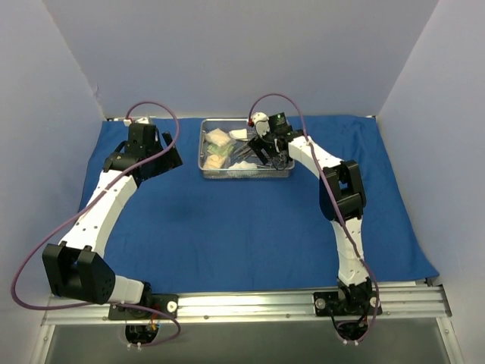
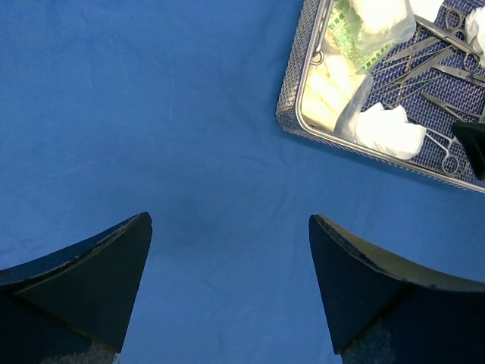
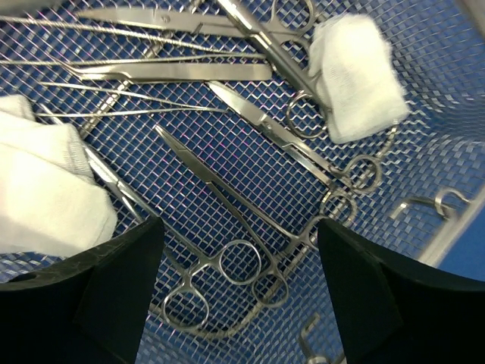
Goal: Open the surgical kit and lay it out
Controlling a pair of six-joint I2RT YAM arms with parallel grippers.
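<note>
The wire mesh kit tray (image 1: 212,173) sits at the back centre, holding scissors (image 3: 250,114), clamps, tweezers, gauze packs (image 3: 45,182) and bagged items (image 2: 375,23). My right gripper is over the tray's right part, fingers apart with nothing held, above ring-handled instruments. My left gripper stands open and empty over the cloth, left of the tray.
The blue cloth (image 1: 250,235) is clear in front of the tray and to both sides beneath the arms. Pale walls bound the work area at the back, left and right.
</note>
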